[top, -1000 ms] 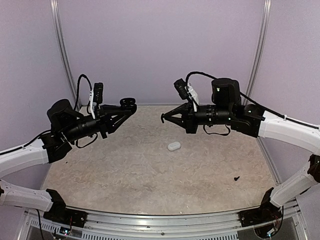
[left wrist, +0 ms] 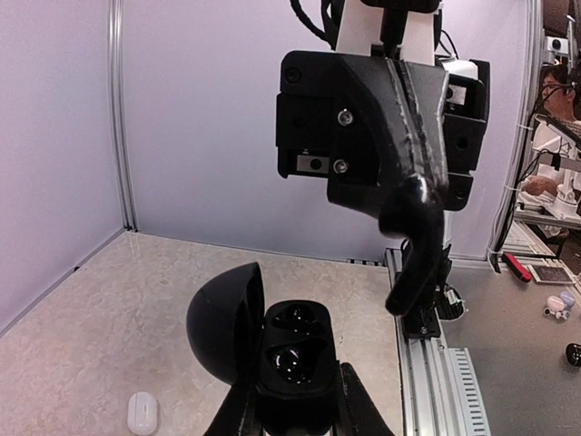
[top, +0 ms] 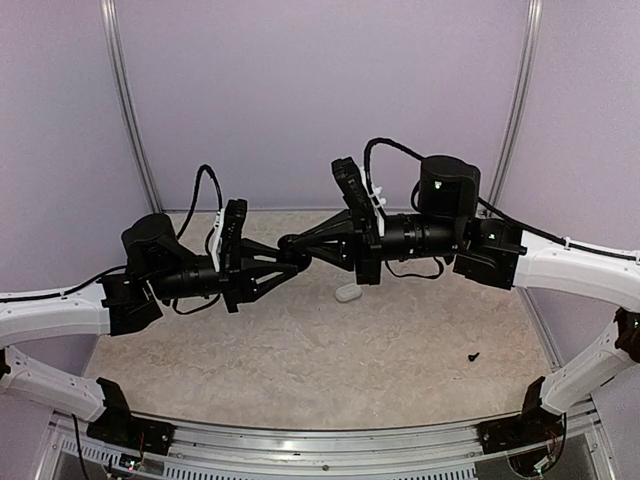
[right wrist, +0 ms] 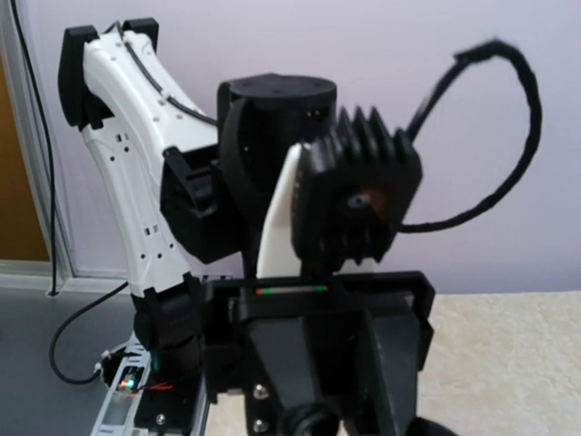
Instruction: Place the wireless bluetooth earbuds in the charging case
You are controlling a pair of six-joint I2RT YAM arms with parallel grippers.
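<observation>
The black charging case (left wrist: 290, 359) has its rounded lid (left wrist: 222, 318) raised, and two glossy wells face up in the left wrist view. My left gripper (top: 285, 268) is shut on its lower part, holding it above the table. From the right, my right gripper (top: 298, 241) reaches over the case, its fingertips overlapping it in the top view. A dark earbud (left wrist: 418, 272), stem downward, appears at those shut fingertips, above and to the right of the wells in the left wrist view. Another small black earbud (top: 473, 357) lies on the table. The right wrist view hides the wells.
A small white rounded object (top: 348, 292) lies mid-table beneath the arms. The rest of the stone-patterned table (top: 270, 370) is clear. The left arm's wrist camera (right wrist: 357, 195) stands close in the right wrist view.
The left gripper has carried the case rightward and down. The right gripper has come left, so the gap between it and the case has closed in the top view.
</observation>
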